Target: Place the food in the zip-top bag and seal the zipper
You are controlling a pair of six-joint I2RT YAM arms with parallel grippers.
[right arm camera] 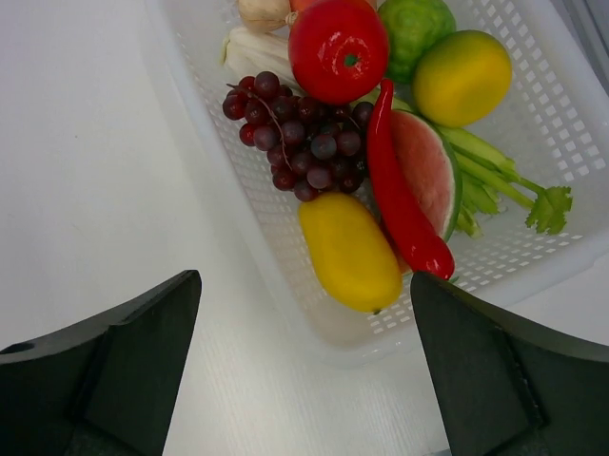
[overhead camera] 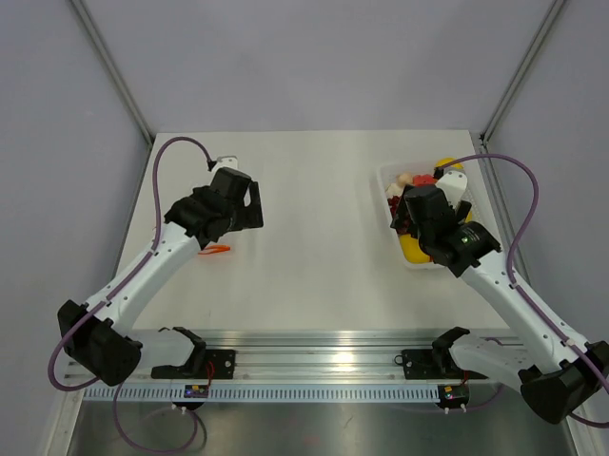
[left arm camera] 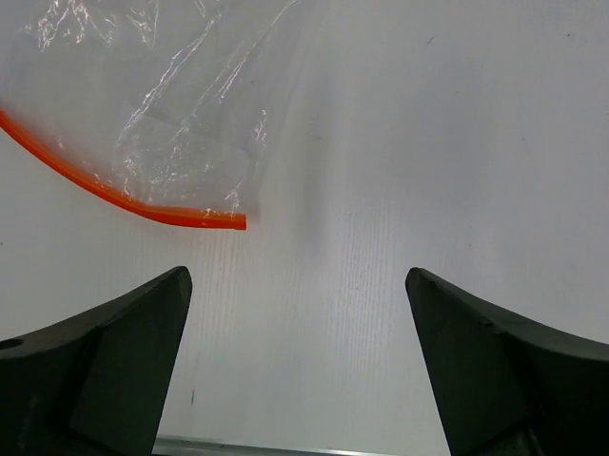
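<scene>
A clear zip bag with an orange zipper strip lies flat on the table at the left, mostly hidden under the left arm from above. My left gripper is open above the table beside it, nothing between its fingers. A white basket at the right holds fake food: grapes, a tomato, a yellow mango, a red pepper, watermelon, celery, a green item and more. My right gripper is open over the basket's near-left side, empty.
The middle of the white table is clear between the bag and the basket. Metal rails run along the front edge, with grey walls at both sides and the back.
</scene>
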